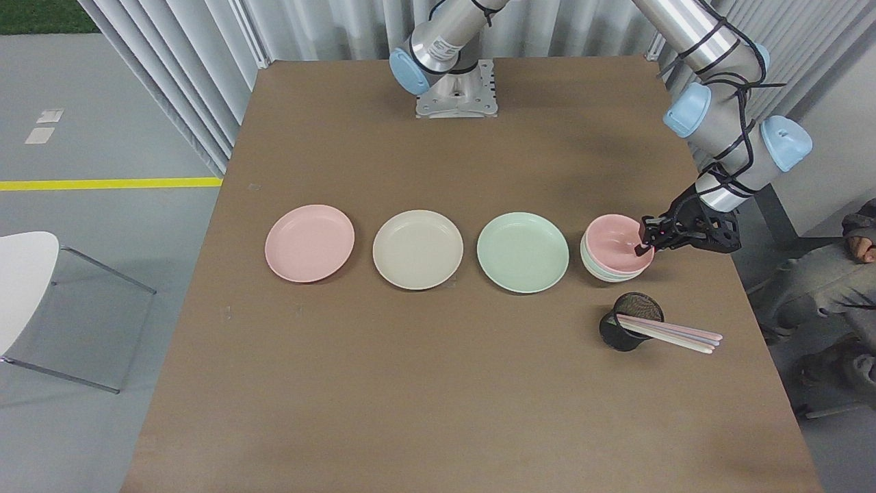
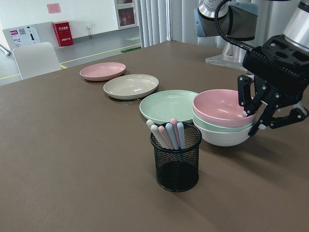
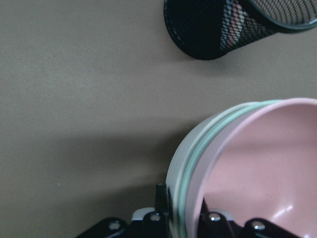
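Observation:
A stack of three bowls, pink bowl (image 1: 616, 238) over mint and white ones (image 2: 221, 139), stands right of the mint plate (image 1: 522, 252), beside it. My black gripper (image 1: 645, 242) is at the stack's near right rim; in the wrist view its fingers (image 3: 161, 199) straddle the rims of all three bowls, shut on them. Left of the mint plate lie a cream plate (image 1: 417, 250) and a pink plate (image 1: 308, 243).
A black mesh cup (image 2: 176, 174) with chopsticks stands nearer, below the stack in the front view. The table (image 1: 410, 378) is clear in front. My own arm's base (image 1: 431, 49) stands at the back.

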